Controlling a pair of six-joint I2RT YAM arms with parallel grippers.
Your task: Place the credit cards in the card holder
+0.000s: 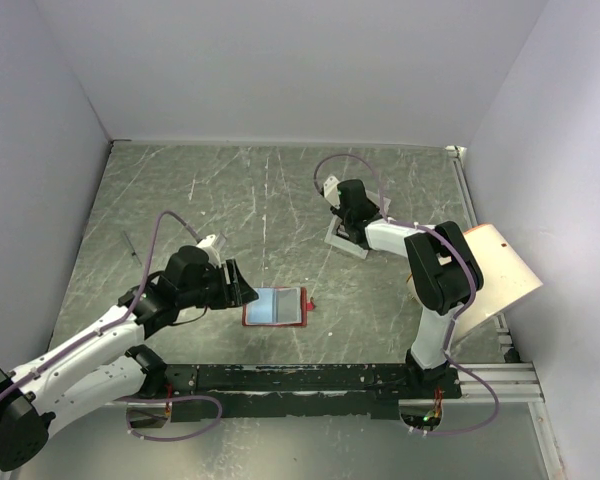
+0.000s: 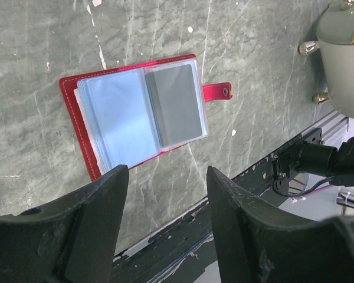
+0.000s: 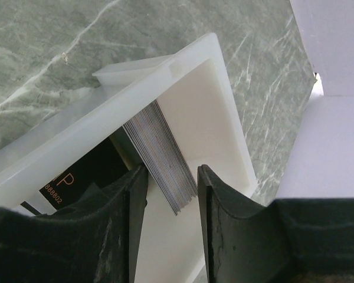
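The red card holder (image 2: 123, 115) lies open at the front centre, blue and grey sleeves showing, its red tab pointing right. My left gripper hangs beside it, open and empty. At the back right is a white plastic tray (image 1: 340, 240) (image 3: 227, 118), mostly under my right gripper (image 1: 350, 210). In the right wrist view a stack of cards (image 3: 156, 144) leans in the tray beside a black card (image 3: 76, 177). My right gripper is open over the stack's lower part, one finger to either side of it.
A cream board (image 1: 495, 280) rests at the right edge beside the right arm. A thin rod (image 1: 131, 248) lies at the left. The middle and back left of the marble surface (image 1: 220, 180) are clear. Walls enclose the back and sides.
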